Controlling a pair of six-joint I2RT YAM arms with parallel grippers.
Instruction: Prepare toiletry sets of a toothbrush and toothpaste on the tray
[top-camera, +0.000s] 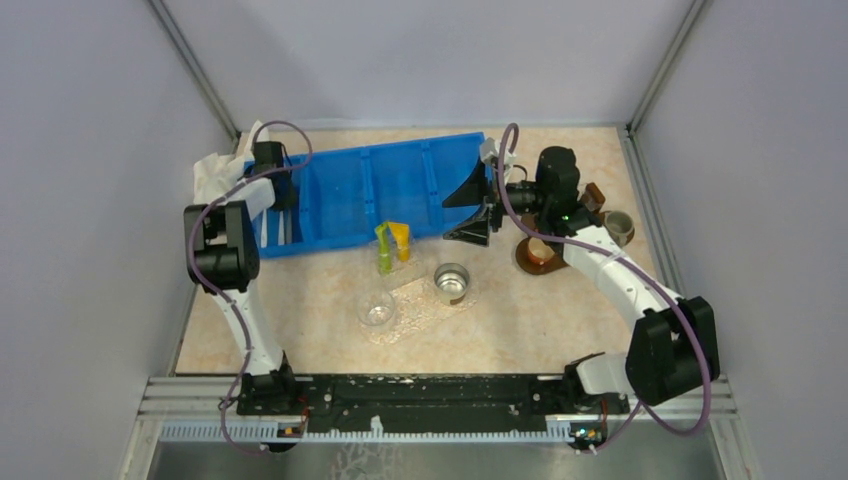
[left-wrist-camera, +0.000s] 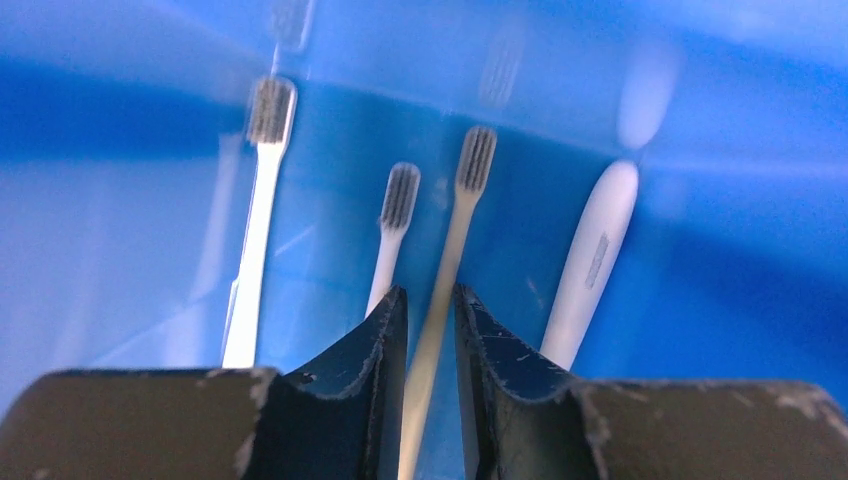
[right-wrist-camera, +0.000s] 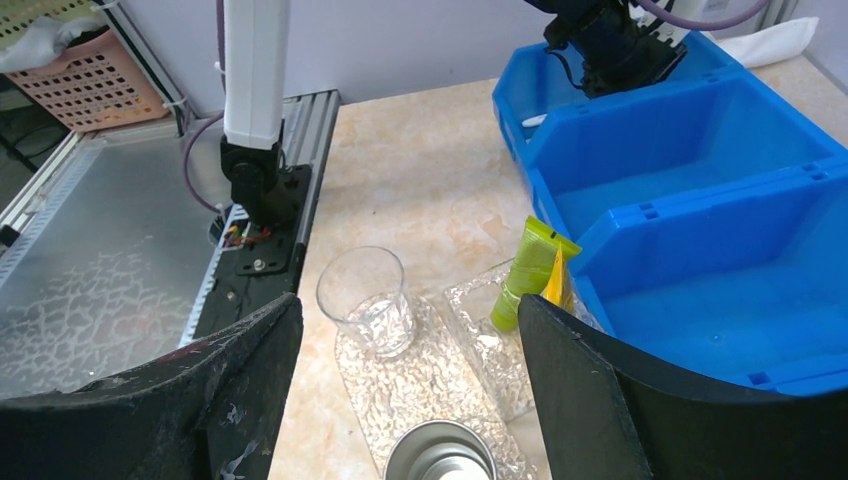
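Observation:
In the left wrist view my left gripper is part open low in the blue bin's compartment, its fingertips on either side of a cream toothbrush handle (left-wrist-camera: 434, 325). A shorter white toothbrush (left-wrist-camera: 389, 240), another white toothbrush (left-wrist-camera: 255, 230) and a thick white item (left-wrist-camera: 590, 265) lie alongside. A green toothpaste tube (right-wrist-camera: 525, 275) and a yellow tube (top-camera: 400, 236) stand in a clear holder on the clear textured tray (top-camera: 420, 320). My right gripper (top-camera: 466, 210) hangs open above the bin's right part, nothing between its fingers.
A glass (top-camera: 376, 312) and a steel cup (top-camera: 451, 283) stand on the tray. Brown wooden dishes and mugs (top-camera: 540, 255) sit at the right. The blue bin's middle compartment (top-camera: 335, 195) looks empty. A white cloth (top-camera: 214, 175) lies at the back left.

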